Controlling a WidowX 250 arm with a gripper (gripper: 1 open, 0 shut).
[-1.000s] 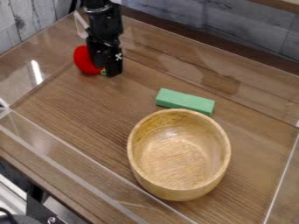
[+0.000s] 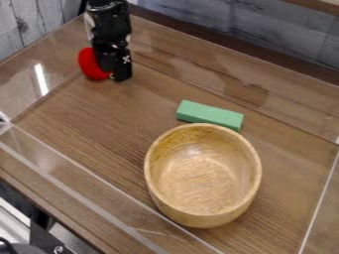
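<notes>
The black gripper (image 2: 110,60) hangs at the upper left of the camera view, right at a red object (image 2: 93,63), partly covering its right side. Whether the fingers touch it is hard to tell at this size. A green block (image 2: 211,115) lies right of centre, and a tan bowl (image 2: 201,171) sits below it.
The wooden tabletop (image 2: 79,149) is otherwise clear on the left and across the upper right. Its edges show at the right and lower left.
The gripper has moved slightly up and to the left, and the red object appears shifted slightly the same way. The green block and bowl are unchanged.
</notes>
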